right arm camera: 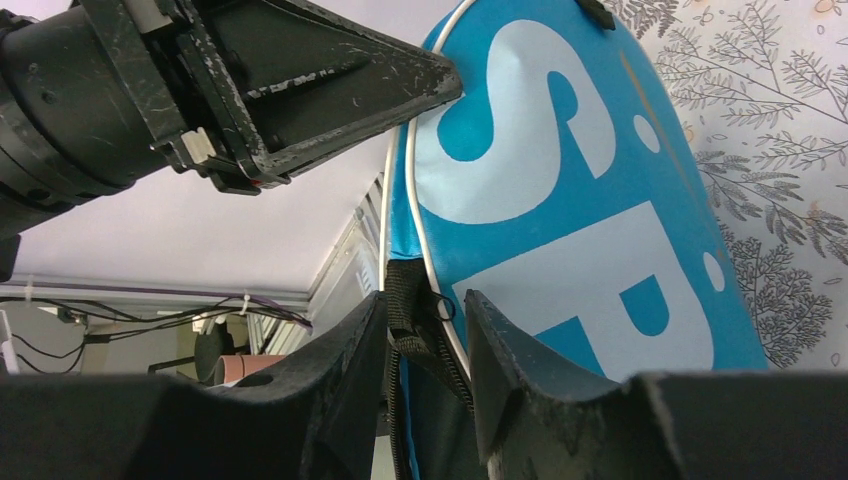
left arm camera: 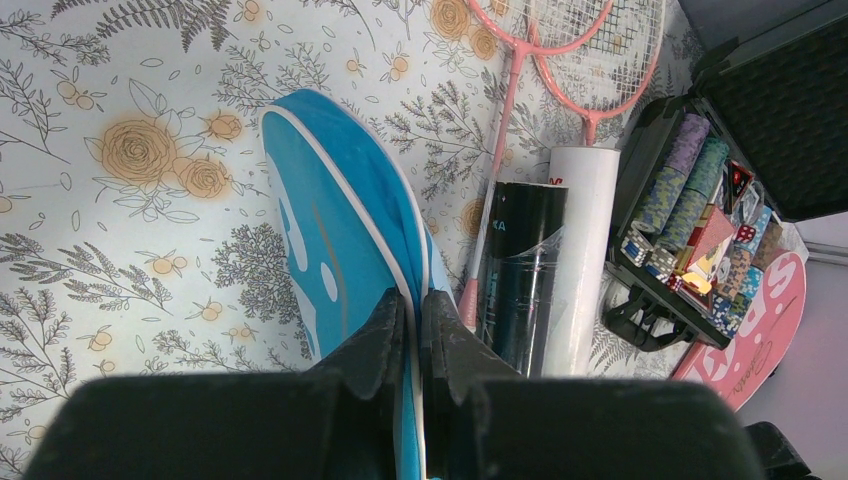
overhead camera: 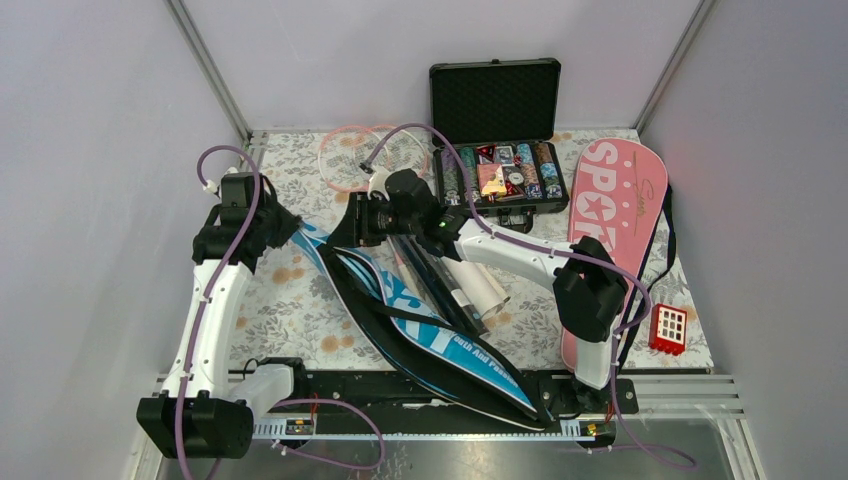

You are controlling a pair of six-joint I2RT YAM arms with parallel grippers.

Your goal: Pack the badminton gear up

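A long blue, white and black racket bag lies slantwise over the table's front edge, its zip side gaping. Its upper left tip is pinched by my left gripper, which is shut on the white-piped edge of the blue fabric. My right gripper is part open. Between its fingers, in the right wrist view, are the zip's black end tab and the piped seam, with a gap still showing. Two pink rackets lie beside a black tube and a white tube.
An open black case of poker chips stands at the back. To the right lie a pink padded bag with a black strap and a red box. Patterned tabletop is clear between the left arm and the racket bag.
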